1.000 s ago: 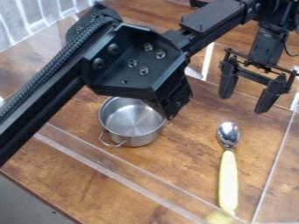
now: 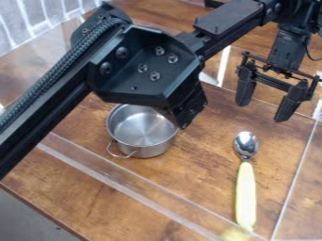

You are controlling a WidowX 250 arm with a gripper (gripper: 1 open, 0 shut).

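Note:
My gripper (image 2: 269, 98) hangs at the upper right over the wooden table, open, its two black fingers apart with nothing seen between them. Below it lies a metal spoon (image 2: 247, 147) with a long pale yellow handle (image 2: 246, 196). A steel pot (image 2: 141, 135) with a wire handle sits at the centre left, partly hidden behind a large black arm link.
The black arm crosses the upper left of the view. Bare table (image 2: 113, 193) fills the lower middle. A pale surface with white lines shows at the top left, and grey floor at the bottom left corner.

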